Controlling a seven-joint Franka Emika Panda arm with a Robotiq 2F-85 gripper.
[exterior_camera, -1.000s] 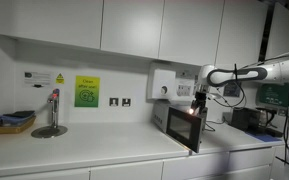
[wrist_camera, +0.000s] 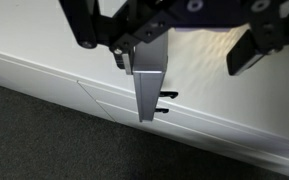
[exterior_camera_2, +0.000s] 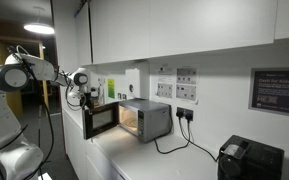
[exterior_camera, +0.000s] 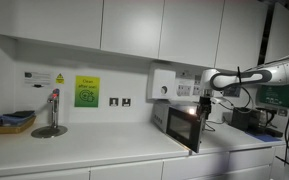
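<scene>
The microwave (exterior_camera_2: 149, 118) stands on the counter with its door (exterior_camera_2: 101, 118) swung open and its inside lit. In exterior view 1 the dark door (exterior_camera: 183, 126) faces forward. My gripper (exterior_camera_2: 86, 103) is at the door's upper outer part; whether it touches cannot be told. In the wrist view, my gripper is open, its dark fingers (wrist_camera: 246, 52) spread wide apart. The grey door edge (wrist_camera: 150, 85) runs down close beside the left finger, and no object is clamped between the fingers.
White worktop (exterior_camera: 94, 152) lies clear to the left, up to a tap (exterior_camera: 52, 115) and blue tray (exterior_camera: 14, 120). A black appliance (exterior_camera_2: 249, 160) stands beyond the microwave. Wall cupboards (exterior_camera: 129, 25) hang above. Plugged cables (exterior_camera_2: 187, 125) hang behind the microwave.
Over the last second my gripper has shifted slightly down and to the right in exterior view 1. The microwave door looks unmoved.
</scene>
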